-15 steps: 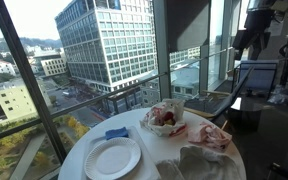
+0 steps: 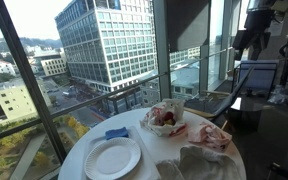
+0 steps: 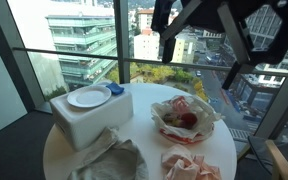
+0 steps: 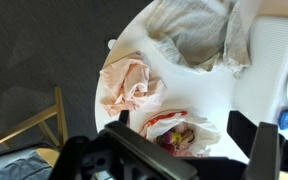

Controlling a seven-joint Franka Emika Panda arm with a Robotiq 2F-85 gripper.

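My gripper (image 3: 197, 70) hangs high over the table, its two fingers spread apart with nothing between them. From the wrist view, a paper-lined basket (image 4: 189, 122) with red and yellowish items in it lies below, partly covered by the gripper. That basket (image 3: 185, 119) stands on the right part of the table, apart from the fingers. A white plate (image 2: 113, 158) rests on a white box (image 3: 92, 118), and beside the plate is a blue object (image 3: 115, 88). A grey cloth (image 4: 189, 30) and a crumpled pink cloth or paper (image 4: 130, 84) lie on the tabletop.
The round white table (image 3: 144, 125) stands close to large windows. Bare tabletop shows between the box and the basket. A wooden chair (image 4: 24, 126) is near the table's edge, over dark floor.
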